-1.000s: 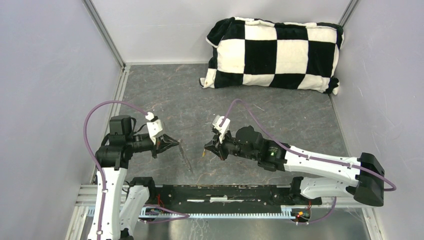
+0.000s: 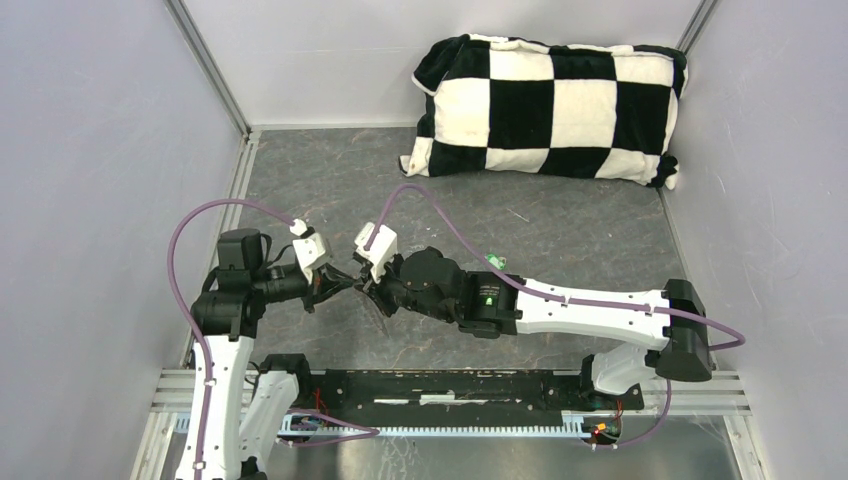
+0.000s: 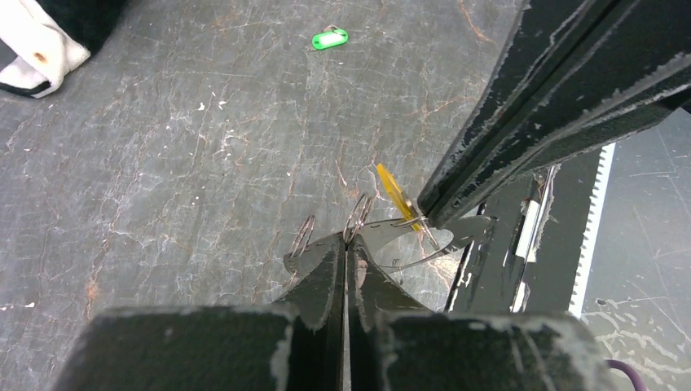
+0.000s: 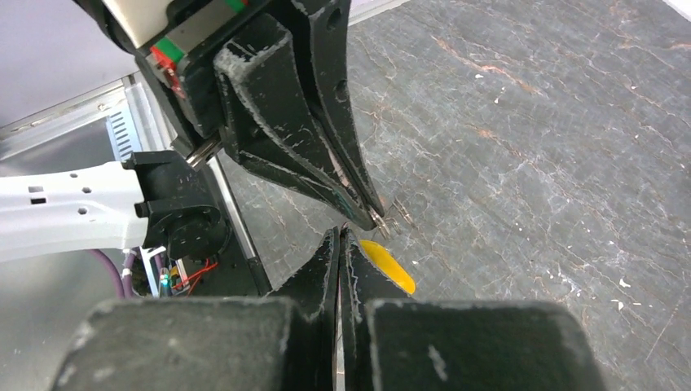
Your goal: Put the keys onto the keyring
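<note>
My left gripper is shut on a flat silver metal keyring with small wire loops on its edge. From the top, the keyring dangles below the left fingertips. Close on the right, my right gripper is shut at a yellow key tag, whose thin metal ring lies at its fingertips. That ring overlaps the silver piece in the left wrist view; whether they touch or link, I cannot tell. The yellow tag also shows beside the right fingers in the right wrist view.
A green key tag lies alone on the grey floor, partly behind the right arm from above. A checkered cloth covers the back right. Open floor lies between, behind both grippers.
My right gripper has moved left with the yellow tag, from clear of the keyring to right up against the left fingertips. The left arm has barely moved.
</note>
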